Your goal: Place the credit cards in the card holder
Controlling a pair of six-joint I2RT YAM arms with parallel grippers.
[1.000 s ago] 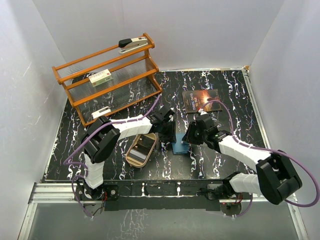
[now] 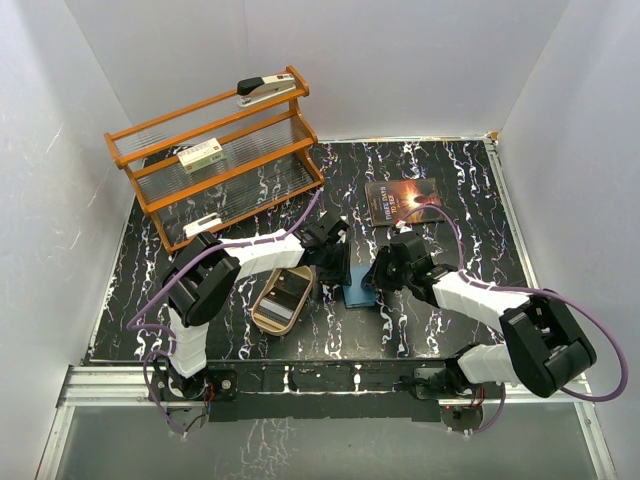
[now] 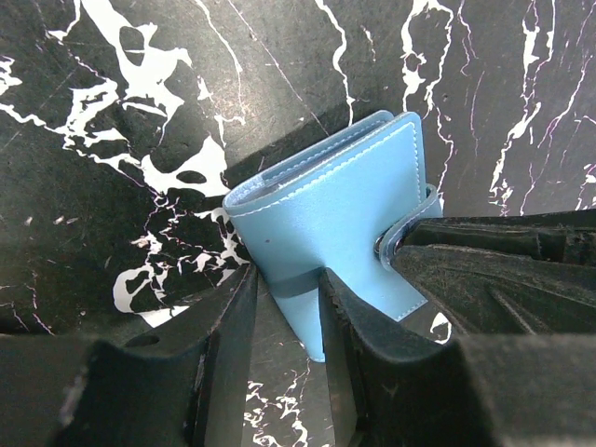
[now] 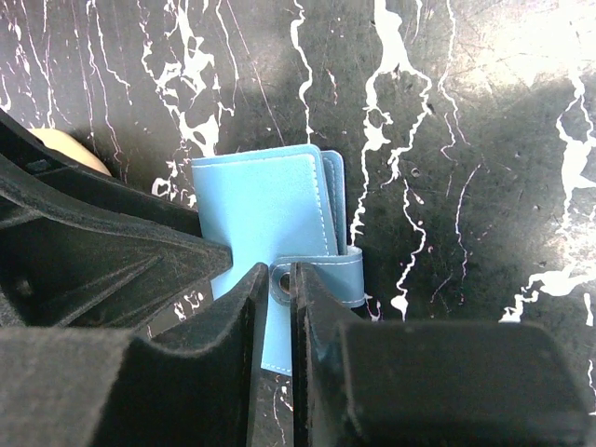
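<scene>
A light blue card holder with a snap strap lies on the black marbled table, both grippers on it. My left gripper is closed on its lower part, fingertips pressed to the blue material. My right gripper is at the strap by the snap, its fingertips close together; how far open they are is hard to tell. In the top view, a tan tray with dark cards stands left of the holder.
A wooden shelf rack with a stapler and small boxes fills the back left. A book lies behind the right arm. The right side of the table is mostly clear.
My right arm has shifted slightly left and down over the card holder. My left arm looks unchanged.
</scene>
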